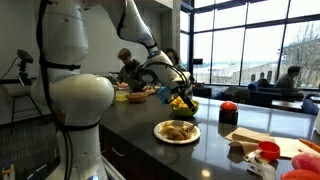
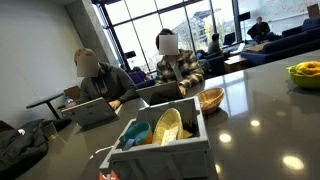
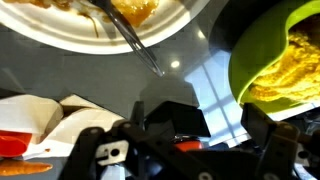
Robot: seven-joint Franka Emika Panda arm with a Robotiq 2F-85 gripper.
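My gripper stands open in the wrist view, with its two dark fingers wide apart and nothing held. To its right is a green bowl (image 3: pixel 242 72) containing something yellow (image 3: pixel 290 68). A white plate of brown food (image 3: pixel 85 42) is at the upper left, and a dark utensil (image 3: pixel 130 35) reaches over its rim. Between and below the fingers shows a black object (image 3: pixel 178 118) with a bit of red, partly hidden by the gripper. In exterior view 1, the gripper is above and near the green bowl (image 1: pixel 190 112), behind the plate (image 1: pixel 160 138).
A black container with a red top (image 1: pixel 228 112) stands right of the bowl. Farther right are a red cup (image 1: pixel 269 151) and several items at the table edge. A grey bin (image 2: pixel 160 158) with contents stands on the table before two seated people.
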